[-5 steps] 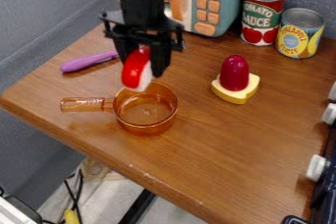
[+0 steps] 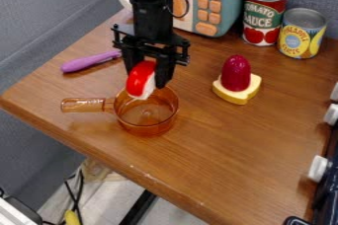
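Note:
My black gripper point(image 2: 148, 55) is over the table at the middle left, shut on a red and white object point(image 2: 140, 79) that hangs upright just inside or over the rim of a translucent orange pan point(image 2: 148, 122). The pan's handle points left. Whether the object touches the pan cannot be told.
A purple utensil point(image 2: 93, 60) lies at left. A red piece on a yellow base point(image 2: 239, 93) stands to the right. Two cans point(image 2: 263, 16) and a teal toy microwave point(image 2: 208, 2) are at the back. A dark appliance point(image 2: 326, 175) borders the right edge. The table's front is clear.
The gripper and the red and white object have moved slightly right and lower toward the pan since a second ago. The other things are unmoved.

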